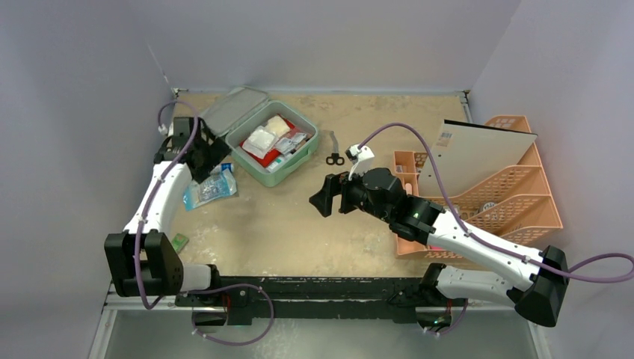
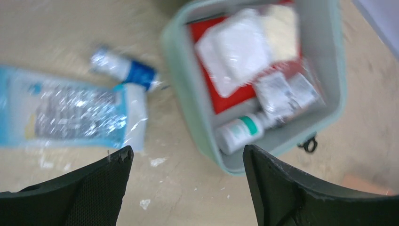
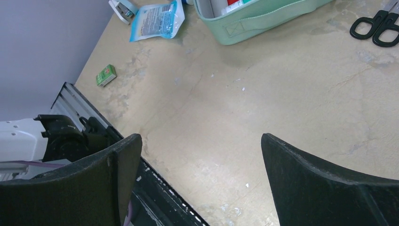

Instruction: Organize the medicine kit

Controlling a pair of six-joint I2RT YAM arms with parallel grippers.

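The mint-green medicine kit (image 1: 277,170) sits open at the back left, holding a red item, white packets and a white bottle (image 2: 237,134). My open left gripper (image 1: 215,157) is beside its left side, above a blue-edged pouch (image 2: 75,113) and a small blue-and-white tube (image 2: 122,68), with nothing between its fingers; the wrist view is blurred. A small green box (image 3: 106,75) lies on the left of the table. Black scissors (image 1: 335,155) lie right of the kit. My right gripper (image 1: 335,196) hangs open and empty over the middle of the table.
An orange organizer (image 1: 516,217) with a white board (image 1: 471,161) stands on the right. The table's front middle (image 1: 284,239) is clear. Walls border the back and both sides.
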